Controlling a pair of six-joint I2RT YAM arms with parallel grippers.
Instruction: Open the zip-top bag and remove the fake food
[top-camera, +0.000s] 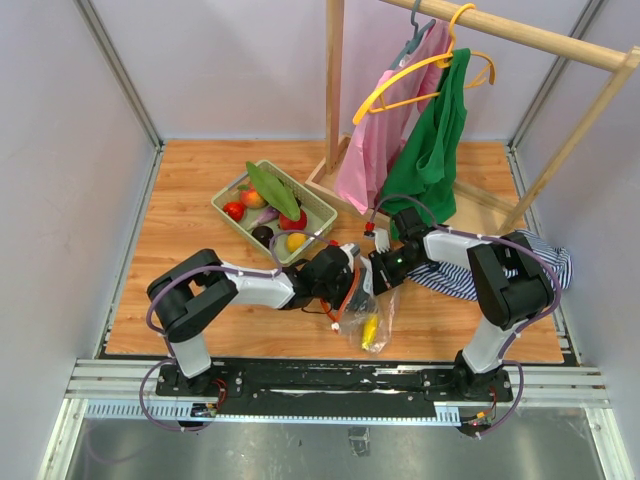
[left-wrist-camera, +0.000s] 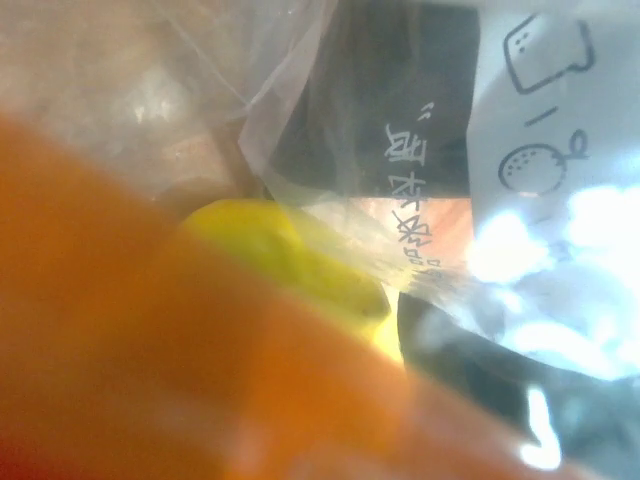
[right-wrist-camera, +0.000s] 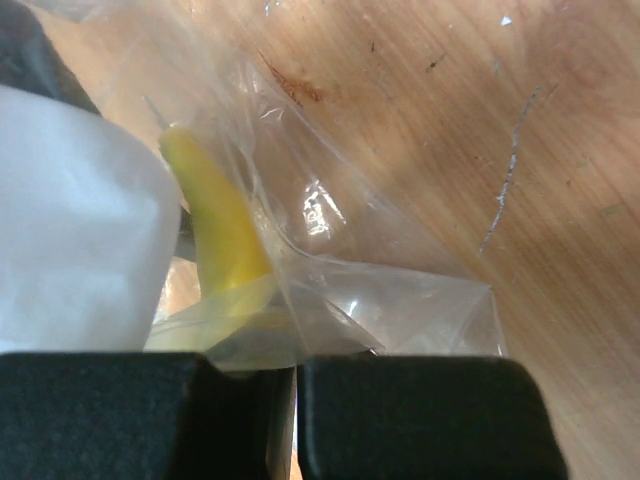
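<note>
The clear zip bag (top-camera: 362, 310) lies between my grippers, a yellow banana-like fake food (top-camera: 370, 328) inside it, seen also in the right wrist view (right-wrist-camera: 220, 220). My left gripper (top-camera: 342, 285) is at the bag's left side, an orange object filling the lower left wrist view, with printed bag film and yellow food (left-wrist-camera: 270, 240) beyond; the open fingers are hidden. My right gripper (top-camera: 378, 272) is shut at the bag's upper right, bag film at its black fingertips; whether film is pinched between them is unclear.
A basket (top-camera: 222, 206) of fake fruit and vegetables stands behind the left arm. A wooden rack (top-camera: 600, 95) with hanging clothes occupies the back right, and striped cloth (top-camera: 450, 283) lies under the right arm. Bare table lies at the front left.
</note>
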